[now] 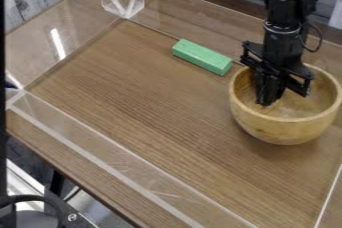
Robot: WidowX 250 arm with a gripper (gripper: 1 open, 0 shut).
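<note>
The black robot arm comes down from the top right, and its gripper (pixel 266 93) reaches into a large tan bowl (pixel 281 127) at the right of the camera view. The fingertips are low inside the bowl near its left side, partly hidden by the rim, and I see nothing clearly held between them. A green block (pixel 202 56) lies on the wooden table (pixel 127 112), just up and left of the bowl, apart from it.
A small clear plastic container (pixel 122 2) stands at the back left. Dark cables or hoses (pixel 34 215) lie at the lower left corner. The middle and front of the table are bare.
</note>
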